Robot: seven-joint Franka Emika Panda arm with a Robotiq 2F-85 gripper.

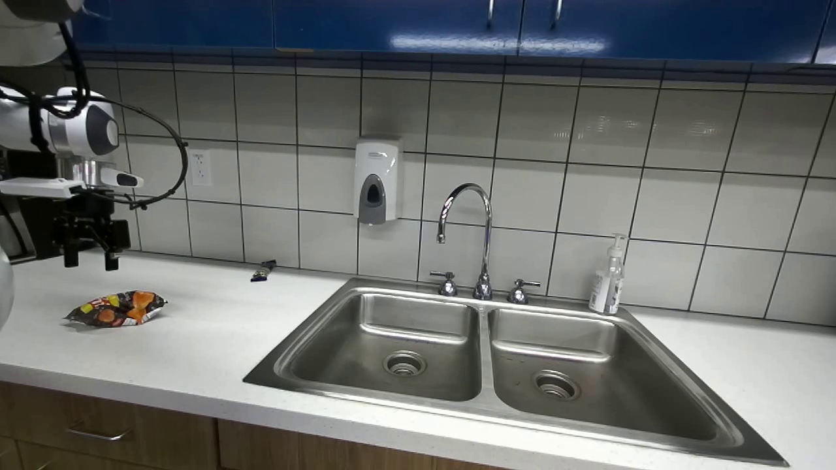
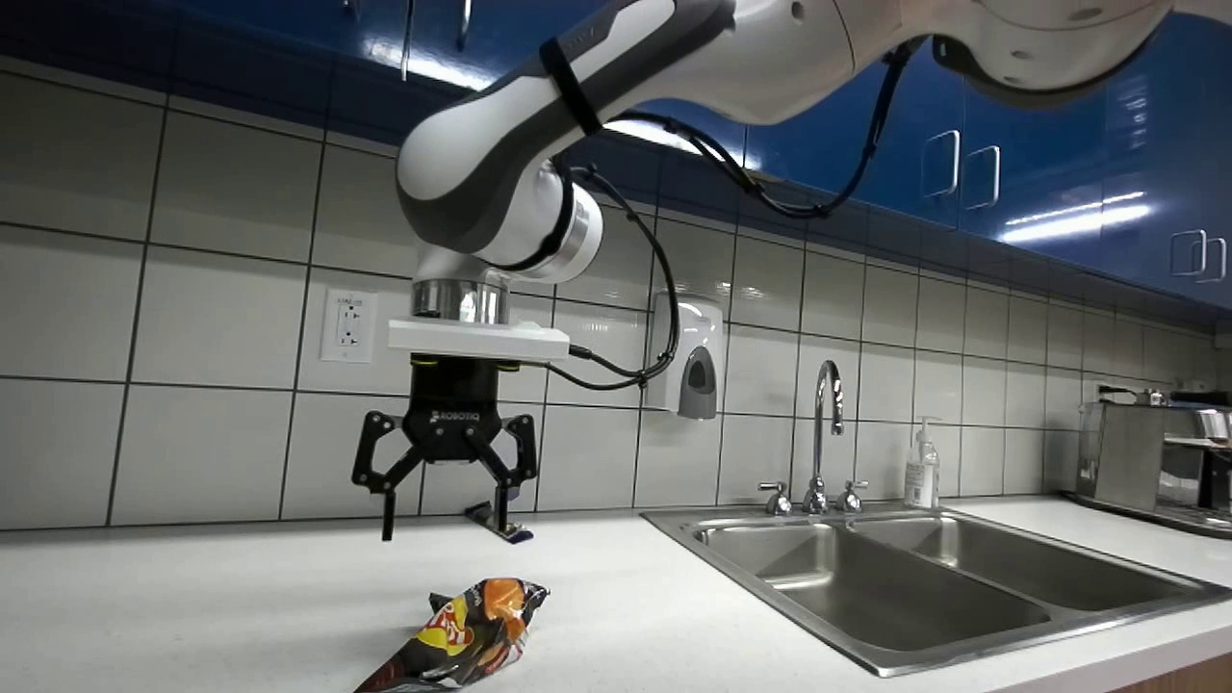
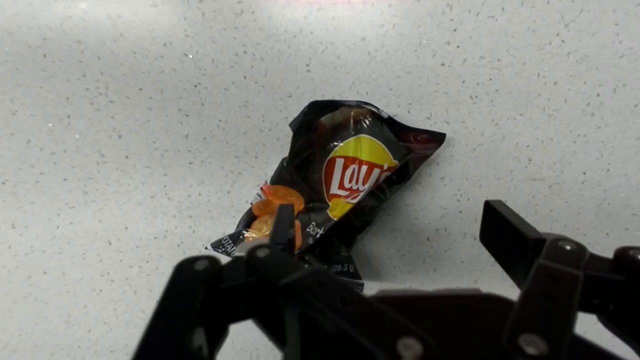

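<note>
A black Lay's chip bag with a yellow and red logo lies on the white counter, left of the sink. Above the counter hangs my gripper, open, its fingers pointing down and nothing between them. From the wrist view, the bag lies below and mostly ahead of the gripper; the left finger covers part of the bag's lower corner, while the right finger has bare counter beneath it. A gap shows between the fingertips and the bag in exterior view 1.
A small dark packet lies near the tiled wall. The double sink with its faucet takes up the middle, and a soap bottle stands at its back right corner. Bare counter surrounds the bag.
</note>
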